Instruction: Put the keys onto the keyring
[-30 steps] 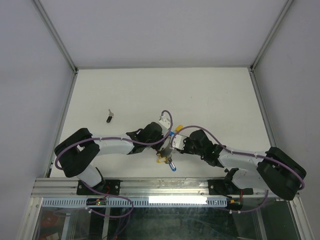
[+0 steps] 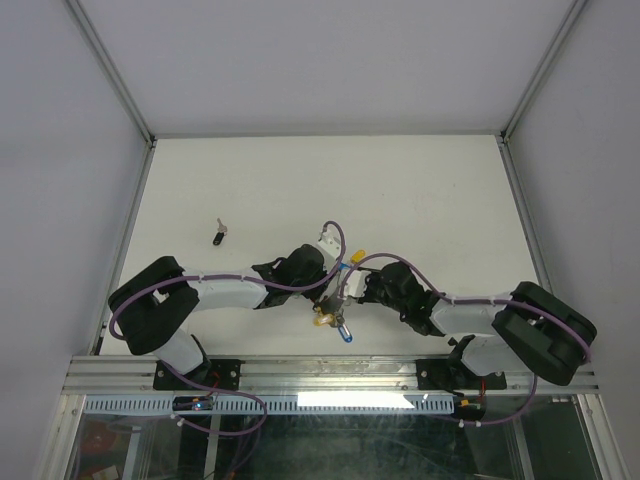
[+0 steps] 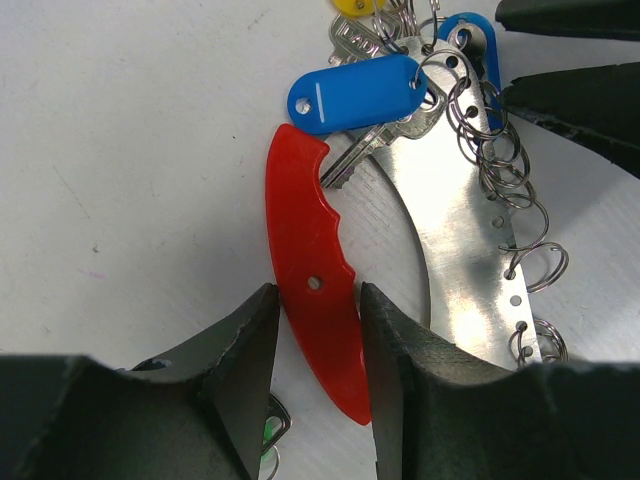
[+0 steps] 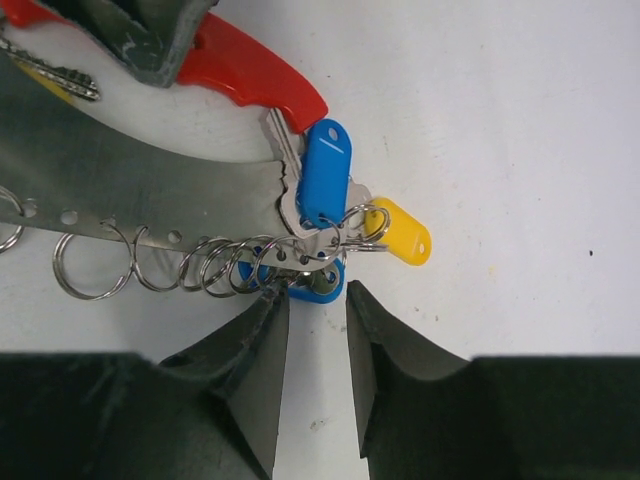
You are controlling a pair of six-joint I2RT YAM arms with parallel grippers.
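Observation:
Upright in my left gripper, the curved red piece [image 3: 318,240] is held between the fingers. Alongside it runs a curved metal plate [image 3: 455,220] with holes, hung with several wire rings [image 3: 510,180]. Keys [image 3: 365,150] and two blue tags [image 3: 350,95] bunch at the plate's end. My right gripper is at that end; its fingertips stand a little apart, close to the lower blue tag [image 4: 325,278] and the rings [image 4: 265,262]. Whether the tips pinch either cannot be made out. The yellow tag [image 4: 400,232] juts out beyond the keys.
A lone key with a black tag [image 2: 219,237] lies at the left of the white table. In front of the grippers are a yellow item [image 2: 325,319] and a blue-ended one [image 2: 345,332]. The back of the table is clear.
The right arm's elbow has swung inward to the left, and its gripper has turned slightly. My left arm and the keys look unmoved.

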